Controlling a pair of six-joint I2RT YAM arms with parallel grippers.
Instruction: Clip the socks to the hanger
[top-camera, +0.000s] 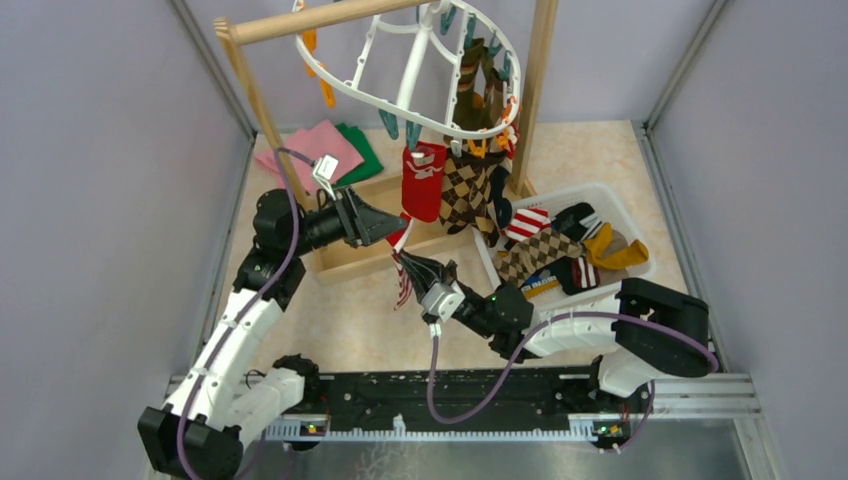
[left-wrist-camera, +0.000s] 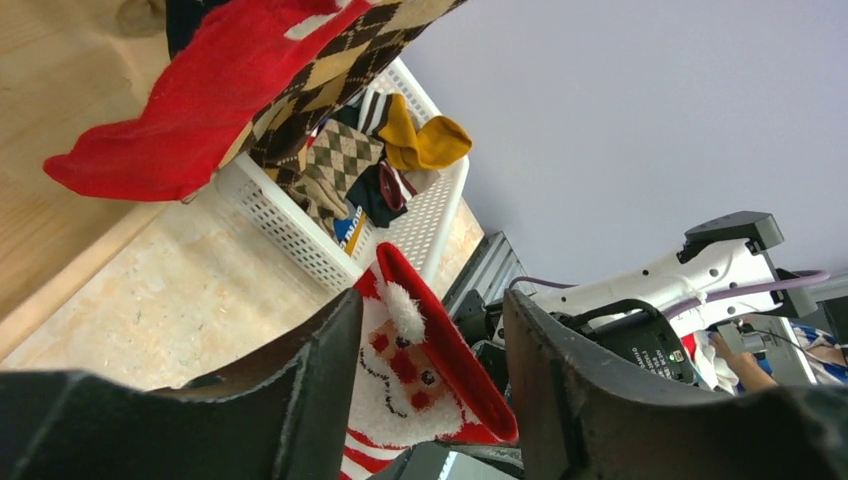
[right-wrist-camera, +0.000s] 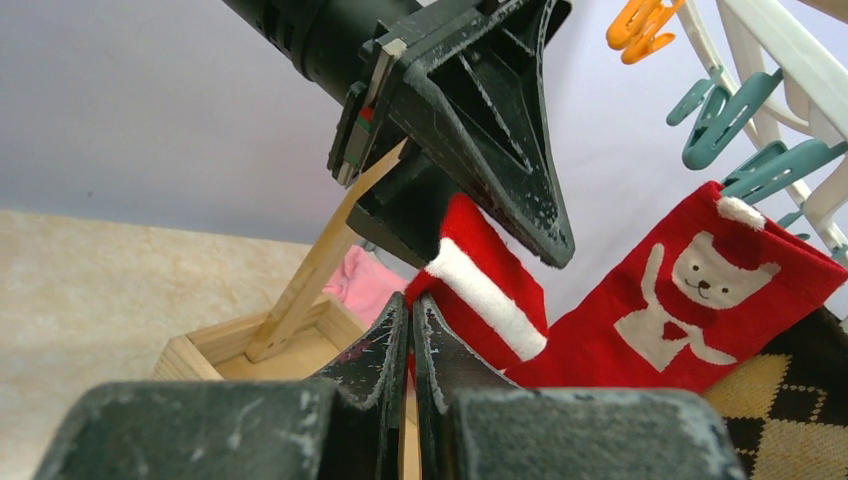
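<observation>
My right gripper (top-camera: 398, 255) is shut on a red-and-white striped sock (right-wrist-camera: 480, 300) by a pinched edge, holding it below the hanger. My left gripper has its fingers apart around that sock's cuff (left-wrist-camera: 410, 370), which shows a white furry patch and face design. A red bear sock (top-camera: 423, 180) hangs from a teal clip (right-wrist-camera: 775, 172) on the white round hanger (top-camera: 400, 103), beside argyle socks (top-camera: 467, 190). Orange clips (right-wrist-camera: 640, 25) and more teal clips line the ring.
A white basket (top-camera: 640, 270) of loose socks stands at the right. A wooden frame (top-camera: 250, 80) with a box base (top-camera: 355, 262) carries the hanger. Pink (top-camera: 320, 150) and green (top-camera: 360, 170) cloths lie behind.
</observation>
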